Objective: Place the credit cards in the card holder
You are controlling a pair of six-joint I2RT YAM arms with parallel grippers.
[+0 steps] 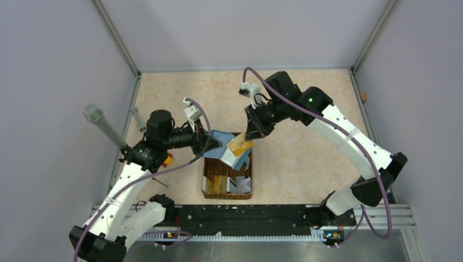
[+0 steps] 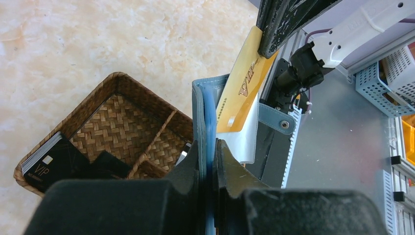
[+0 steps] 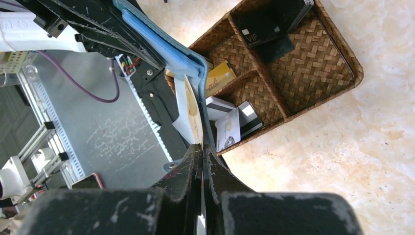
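A blue card holder (image 2: pixel 199 105) hangs above the basket, its near edge pinched by my left gripper. It stands spread, with a white inner pocket (image 2: pixel 248 142) and a snap strap (image 2: pixel 276 119) showing. A gold credit card (image 2: pixel 243 81) is clamped at its upper end by my right gripper, which is shut on this thin card. In the left wrist view the card lies tilted against the holder's inside, its lower end over the white part. Whether its tip is within a pocket I cannot tell. Seen from above, the gold card (image 1: pixel 240 144) covers part of the holder.
Below is a wicker basket (image 1: pixel 225 196) with compartments. In the right wrist view it holds black VIP cards (image 3: pixel 264 29), gold cards (image 3: pixel 220 77) and white-grey cards (image 3: pixel 229 128). The tabletop (image 1: pixel 306 164) right of the basket is clear.
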